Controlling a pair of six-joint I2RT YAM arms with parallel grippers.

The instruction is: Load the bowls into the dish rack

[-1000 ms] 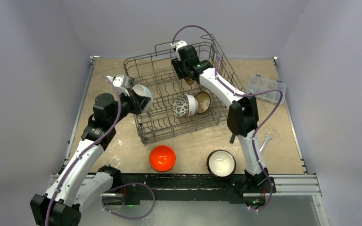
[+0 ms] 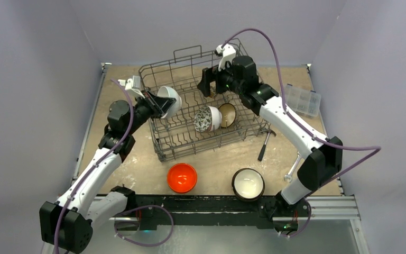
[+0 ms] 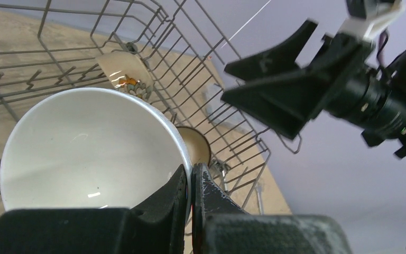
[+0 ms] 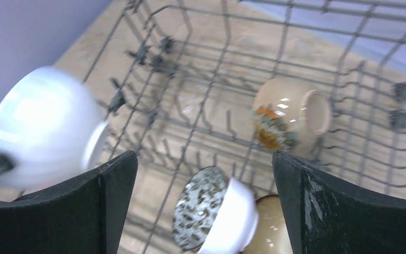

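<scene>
My left gripper [image 2: 164, 106] is shut on the rim of a white bowl [image 3: 90, 148], held over the left part of the dish rack [image 2: 174, 152]. My right gripper [image 2: 206, 83] stands open, empty, over the back right of the rack. Below it a beige bowl with a floral pattern [image 4: 280, 116] lies on its side in the rack. Nearer the front, a patterned bowl [image 2: 203, 120] and a tan bowl [image 2: 228, 115] stand tilted side by side. An orange bowl [image 2: 182, 178] and a white bowl with a dark rim [image 2: 248, 184] sit on the table in front.
A clear compartment box [image 2: 302, 100] lies right of the rack. A hammer [image 2: 263, 151] and a wrench [image 2: 292, 171] lie on the right of the table. The front left of the table is bare.
The left gripper and its white bowl have moved right and slightly toward the back. The right arm has swung right, its gripper shifting right over the rack's back part.
</scene>
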